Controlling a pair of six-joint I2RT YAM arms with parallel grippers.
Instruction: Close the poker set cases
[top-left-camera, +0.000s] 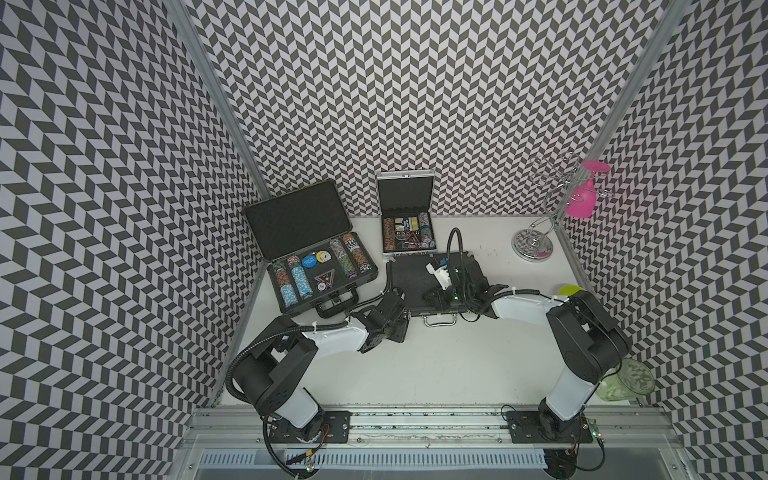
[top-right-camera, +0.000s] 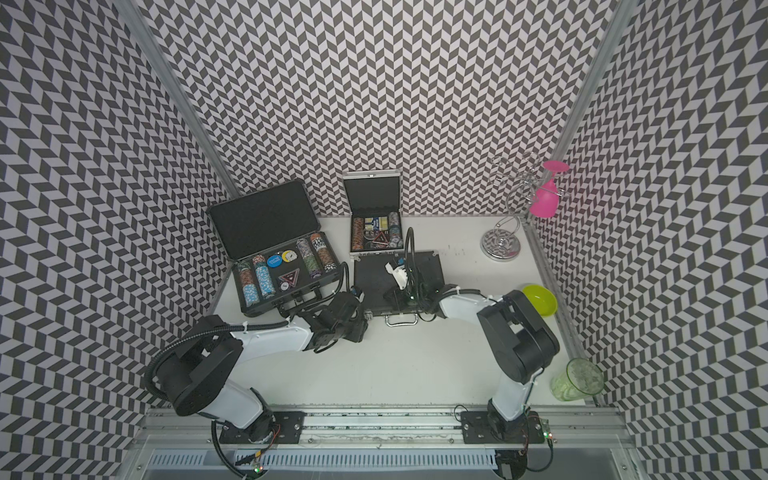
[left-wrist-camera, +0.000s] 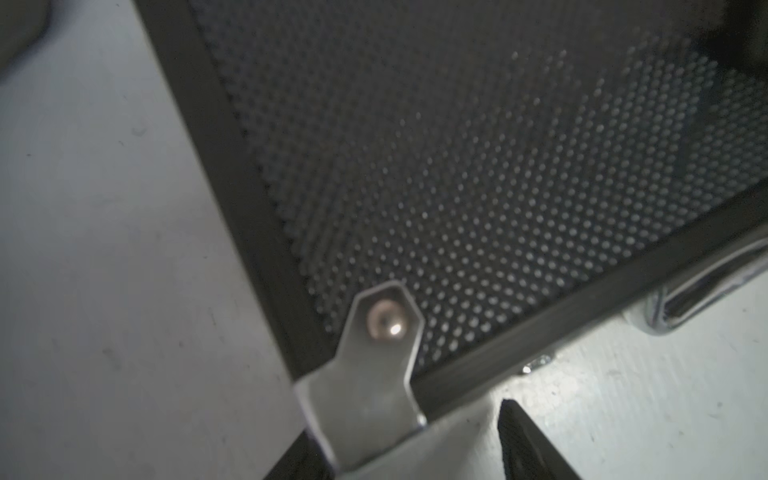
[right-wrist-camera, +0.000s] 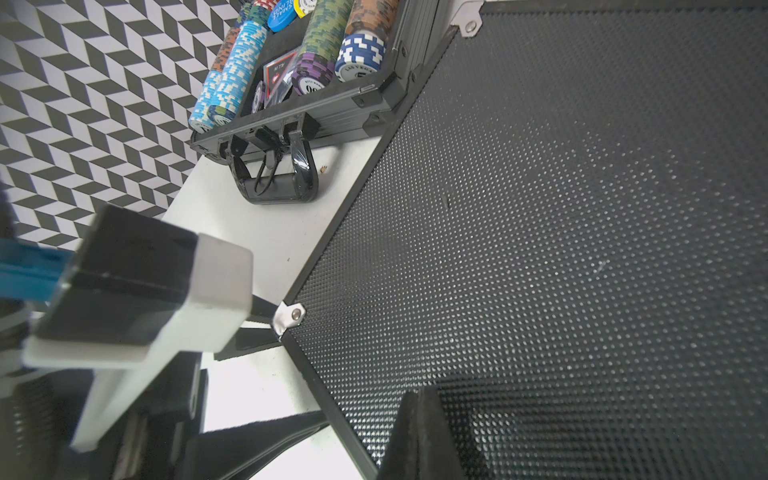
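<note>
A large open case (top-left-camera: 296, 216) with chip rows is at back left; a smaller open case (top-right-camera: 372, 192) stands at back center. In front lies a closed black case (right-wrist-camera: 560, 240) with a metal handle (left-wrist-camera: 704, 284) facing the robot. My left gripper is open at that case's front-left corner, around or just beside the corner bracket (left-wrist-camera: 360, 408); contact is unclear. My right gripper (top-left-camera: 444, 296) is over the same case's lid; in the right wrist view it appears shut, with nothing visible held.
A chrome stand (top-left-camera: 532, 244) with pink items is at back right, a green bowl (top-right-camera: 540, 300) at right, a glass (top-right-camera: 576, 380) at front right. The front middle of the table (top-left-camera: 448, 368) is clear.
</note>
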